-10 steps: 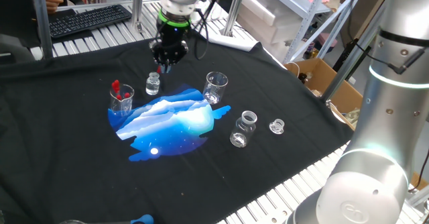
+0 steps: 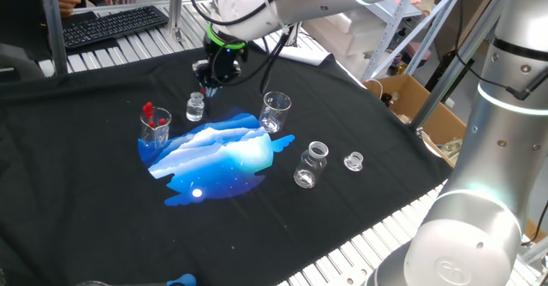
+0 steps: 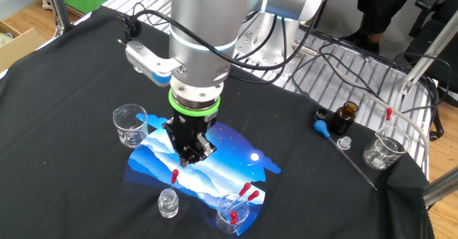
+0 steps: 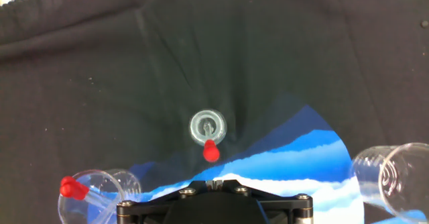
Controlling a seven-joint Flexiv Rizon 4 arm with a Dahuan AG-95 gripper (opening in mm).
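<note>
My gripper looks shut in the wrist view, its tips close together with nothing visible between them. Just beyond them stands a small clear vial [image 4: 198,131] holding a dropper with a red bulb [image 4: 211,151]. Exterior view 2 shows this vial [image 3: 168,205] upright on the black cloth, the gripper [image 3: 189,159] above and beyond it. A glass beaker [image 2: 155,134] with several red-bulbed droppers stands at the left in exterior view 1. An empty beaker [image 2: 275,115] sits right of the vial [image 2: 195,111].
An open glass bottle [image 2: 309,168] and a glass stopper [image 2: 354,161] lie toward my base. Exterior view 2 also shows a brown bottle [image 3: 344,117], a blue-bulbed pipette [image 3: 322,128] and another beaker [image 3: 383,153]. A blue printed picture [image 2: 214,162] covers the middle.
My arm has come lower and its wrist has tilted, while the fingertips stay near the small vial. The glassware has not moved.
</note>
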